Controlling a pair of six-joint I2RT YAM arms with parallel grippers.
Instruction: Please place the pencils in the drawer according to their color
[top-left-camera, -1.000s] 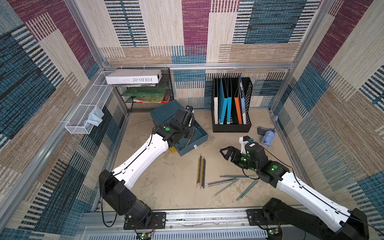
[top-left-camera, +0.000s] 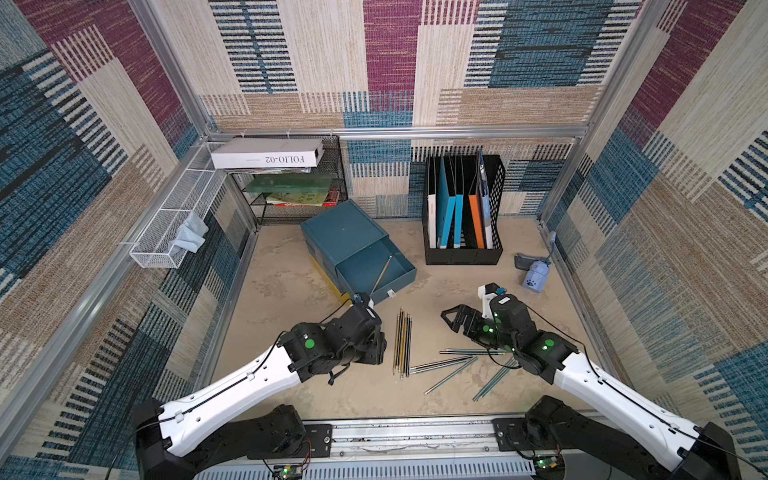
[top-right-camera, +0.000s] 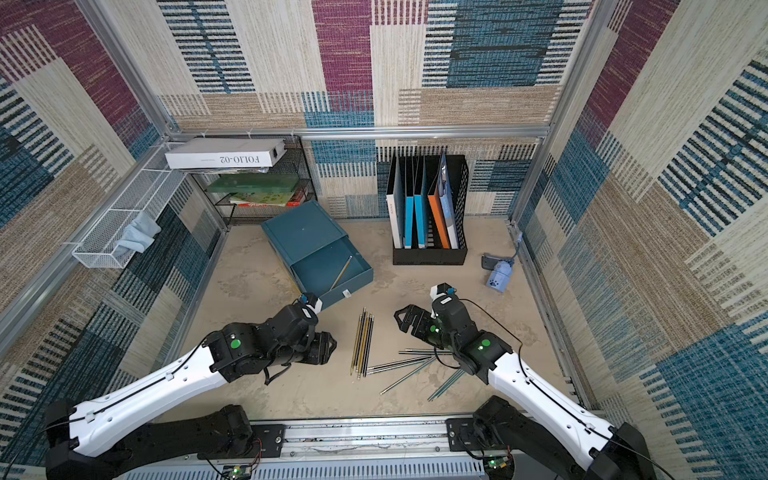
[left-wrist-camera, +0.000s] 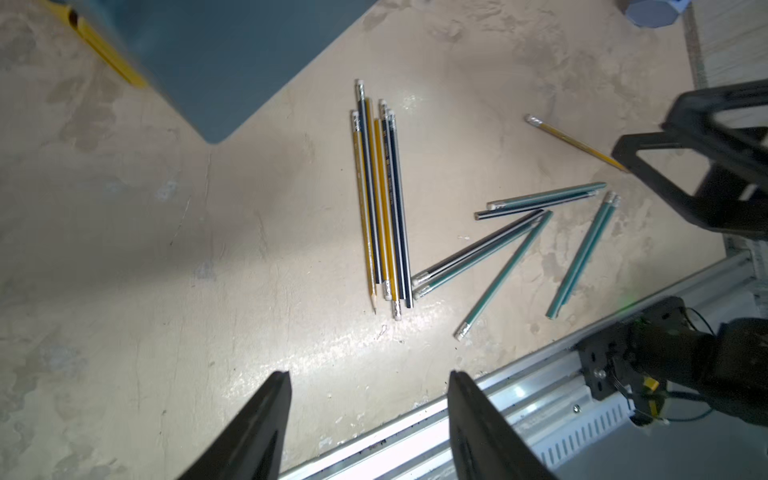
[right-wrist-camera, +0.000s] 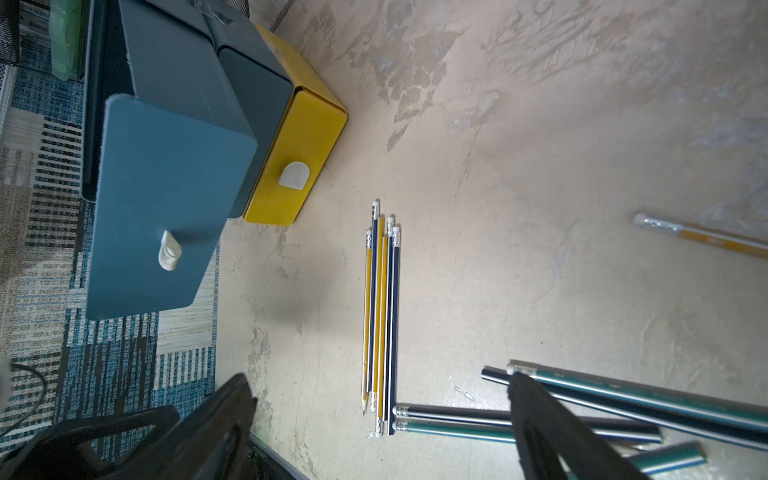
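Observation:
A row of yellow and dark-blue pencils (left-wrist-camera: 377, 200) lies side by side mid-table. Several teal and dark pencils (left-wrist-camera: 504, 280) lie loosely to the right, with a yellow pencil (left-wrist-camera: 576, 142) apart beyond them. A teal drawer (top-right-camera: 336, 292) is pulled out of its unit, with one pencil (top-left-camera: 382, 273) inside; a yellow drawer front (right-wrist-camera: 284, 160) shows beneath. My left gripper is open and empty, left of the pencil row. My right gripper is open and empty, above the loose pencils.
A black file holder (top-left-camera: 462, 254) stands at the back, a blue bottle (top-left-camera: 536, 273) at the right. A wire shelf (top-left-camera: 336, 152) and white wire basket (top-left-camera: 156, 256) are at the back left. The table's front left is clear.
My left arm has withdrawn from over the open drawer, down and toward the front, uncovering the pencil inside. The right arm has shifted slightly downward.

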